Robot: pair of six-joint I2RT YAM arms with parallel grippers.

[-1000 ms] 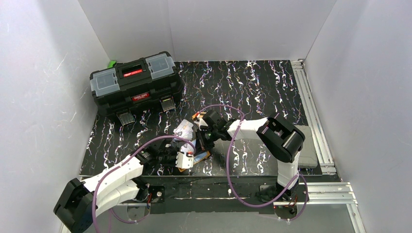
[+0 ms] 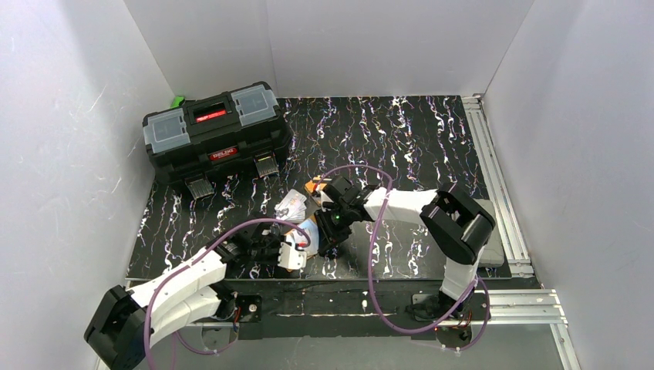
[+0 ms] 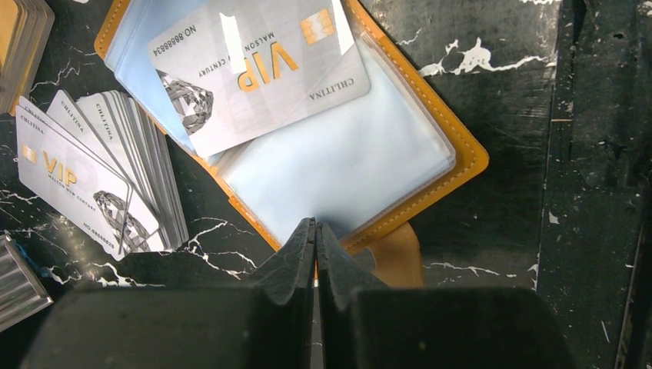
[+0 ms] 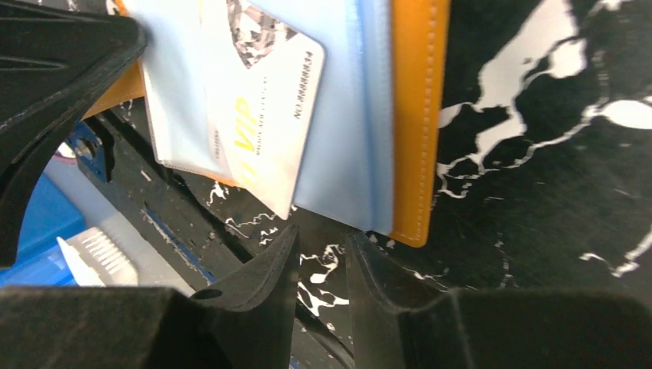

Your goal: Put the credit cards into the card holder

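Observation:
An orange-edged card holder [image 3: 461, 157] lies open, its clear sleeves over pale blue backing. A silver VIP card [image 3: 261, 69] lies at a slant across it; I cannot tell how much of it is inside a sleeve. My left gripper is shut, tips at the holder's lower corner, no card visible between them. In the right wrist view, the card [image 4: 265, 127] shows a corner pointing toward my right gripper. That gripper is part open just off the holder's edge, its gap empty. A fanned stack of silver cards [image 3: 115, 169] lies beside the holder.
A pile of gold cards [image 3: 23, 50] lies beyond the silver stack. The black toolbox [image 2: 216, 135] stands at the back left. The table's front edge runs close to the holder. Dark marble at the back right [image 2: 416, 139] is clear.
My right arm has shifted to the right, its gripper moving slightly away from my left one. More of the holder now shows between the grippers, at a different angle. The left arm is nearly still.

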